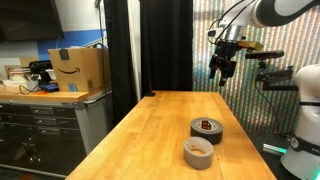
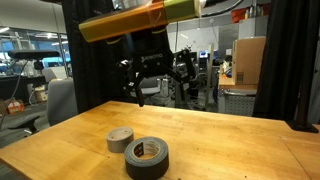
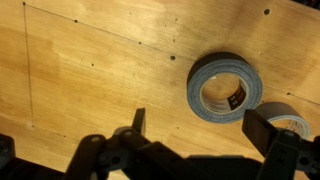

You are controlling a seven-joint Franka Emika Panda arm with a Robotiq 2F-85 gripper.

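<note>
A dark tape roll lies flat on the wooden table, with a small dark, orange-marked patch visible inside its ring. Close beside it is a lighter grey roll, partly covered by a finger in the wrist view. Exterior view 1 shows the dark roll behind the light roll. My gripper hangs well above the table, pointing down. Its fingers are wide apart with nothing between them, and the wrist view places the dark roll slightly off the gap, towards the upper right.
Most of the table is bare. Dark curtains hang beyond it, and a cardboard box stands on a separate workbench to the left.
</note>
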